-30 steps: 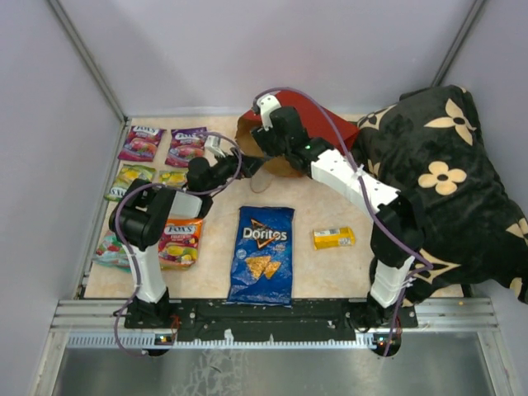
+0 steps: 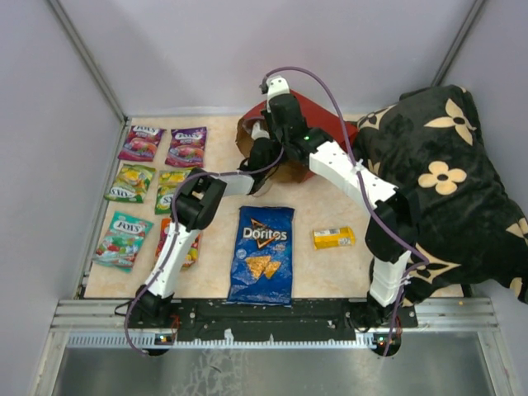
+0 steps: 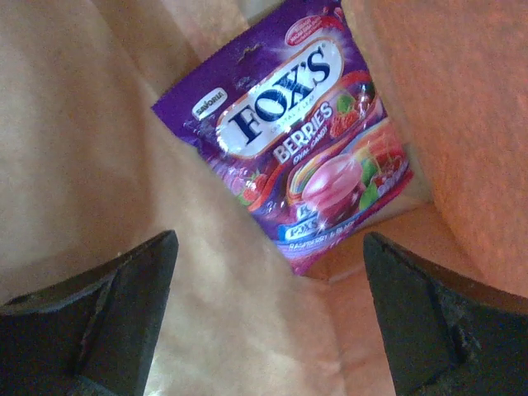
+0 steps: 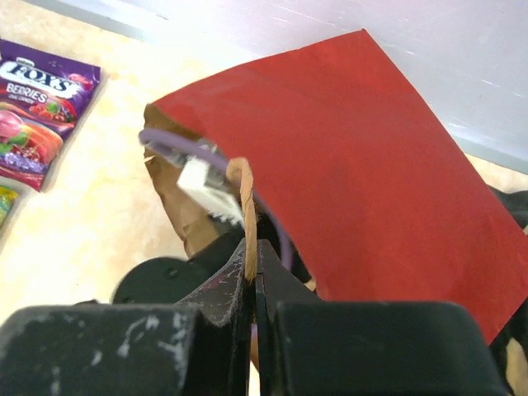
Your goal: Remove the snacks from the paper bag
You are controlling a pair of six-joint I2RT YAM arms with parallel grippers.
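Observation:
The paper bag [image 4: 371,165], red outside and brown inside, lies on its side at the back of the table with its mouth facing left. Within it, a purple Fox's Berries packet [image 3: 289,124] shows in the left wrist view, resting on the brown paper. My left gripper is open inside the bag, its fingers [image 3: 132,305] short of the packet and nothing held. At the bag's mouth, my right gripper is shut on the thin brown paper handle. In the top view, both arms cover much of the opening.
Several Fox's packets, among them a teal one [image 2: 124,241], lie at the left. A blue Doritos bag [image 2: 261,256] occupies the front middle, with a small yellow pack [image 2: 333,238] to its right. A dark flowered cushion [image 2: 437,181] fills the right side.
My left arm has swung right from beside the bag, and its gripper has gone into the mouth. The right arm has shifted slightly, drawing up and back near the rim.

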